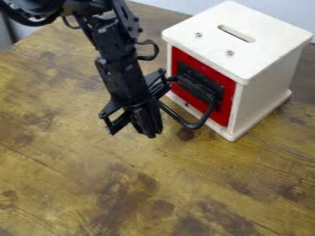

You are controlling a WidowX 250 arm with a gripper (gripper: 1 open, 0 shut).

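Note:
The black gripper (pixel 145 120) hangs over the wooden table, just left of a white wooden box (pixel 239 44) with a slot and two screws on its top. It is shut, with nothing visible between its fingers. The box's red front panel (pixel 223 118) faces left, toward the arm, and a black handle fixed on it, with a bent metal rod looping below, covers much of it.
Bare wooden tabletop (pixel 87 184) fills the left and front of the view, clear of objects. A pale wall runs along the back.

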